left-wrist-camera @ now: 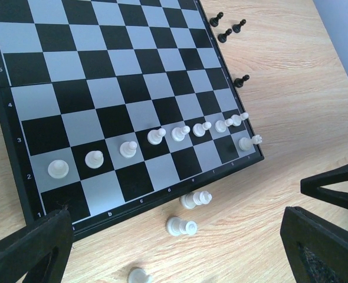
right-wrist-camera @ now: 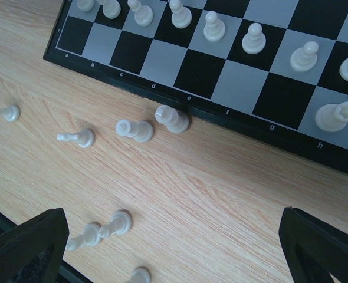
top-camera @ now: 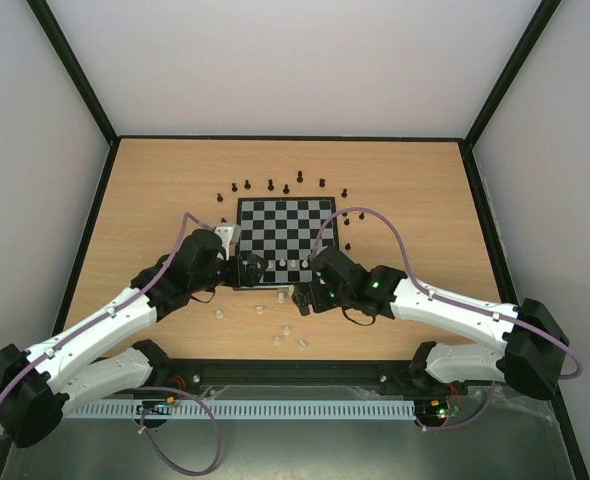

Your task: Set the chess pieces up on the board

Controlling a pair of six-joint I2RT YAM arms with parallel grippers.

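Observation:
The checkered board (top-camera: 287, 228) lies mid-table. White pawns, such as this pawn (right-wrist-camera: 214, 26), stand along its second row, and a white rook (right-wrist-camera: 336, 117) is on the h corner square. Just off the board's front edge two white pieces stand close together, a nearer-edge piece (right-wrist-camera: 172, 118) and a second piece (right-wrist-camera: 134, 130). My left gripper (top-camera: 254, 268) is open over the board's front left part, nothing between its fingers. My right gripper (top-camera: 302, 298) is open and empty near the front edge; its fingers (left-wrist-camera: 339, 177) also enter the left wrist view.
Other white pieces lie loose in front: a crowned piece (right-wrist-camera: 4, 112), a slim piece (right-wrist-camera: 76, 138), a pair at the front (right-wrist-camera: 116, 224) and one more (right-wrist-camera: 140, 276). Black pieces, such as this one (top-camera: 300, 177), stand behind and beside the board. The two grippers are close together.

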